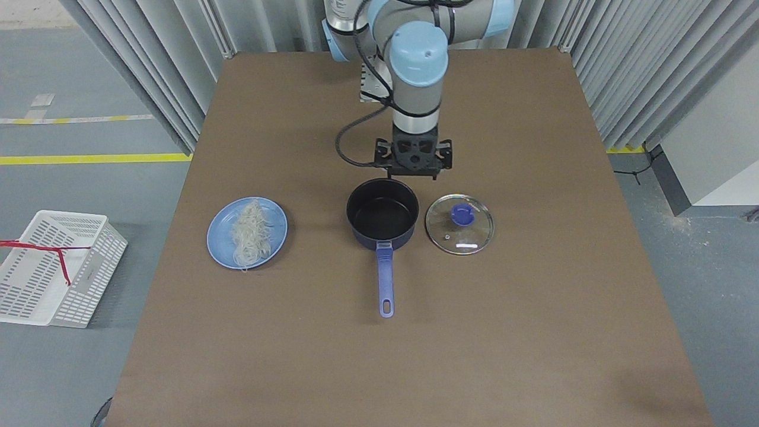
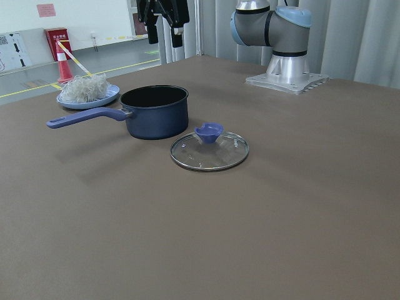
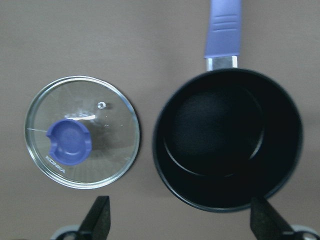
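A dark blue saucepan [image 1: 382, 210] with a purple handle [image 1: 386, 284] sits empty on the brown table. Its glass lid [image 1: 459, 235] with a blue knob [image 3: 69, 141] lies beside it, on the right in the front view. To the pan's left, a blue plate [image 1: 217, 235] carries white noodles [image 1: 250, 235]. My gripper is raised behind and above the pan, its two fingers spread apart at the bottom of the wrist view with nothing between them.
The table [image 1: 384, 363] is clear in front and at both sides. The arm's base stands at the back. A white crate [image 1: 92, 277] is on the floor to the left, off the table.
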